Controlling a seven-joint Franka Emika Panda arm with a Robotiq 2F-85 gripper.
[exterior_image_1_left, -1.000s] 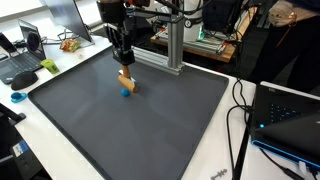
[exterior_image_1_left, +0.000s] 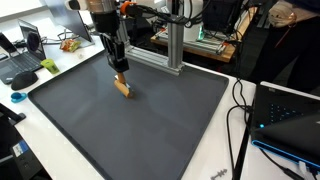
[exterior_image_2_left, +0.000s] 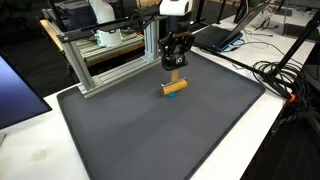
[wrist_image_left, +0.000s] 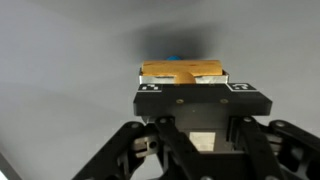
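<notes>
My gripper (exterior_image_2_left: 177, 66) is shut on the upright handle of a wooden mallet (exterior_image_2_left: 174, 88), its cylindrical head hanging below the fingers. In the wrist view the mallet's head (wrist_image_left: 160, 69) lies crosswise just beyond my gripper. A small blue object (exterior_image_2_left: 171, 95) shows under the head, on the grey mat; most of it is covered, and I cannot tell whether the head touches it. From the other side, the mallet (exterior_image_1_left: 122, 86) largely hides it.
The grey mat (exterior_image_1_left: 150, 115) is clear around the mallet. A metal frame post (exterior_image_2_left: 82, 65) stands at its back edge. A black laptop-like device (exterior_image_1_left: 285, 125) and cables lie to the right in the first exterior view; clutter lines the far side.
The gripper and mallet have come down toward the mat. The blue object, plainly visible below the head before, is now mostly hidden by it in the first exterior view.
</notes>
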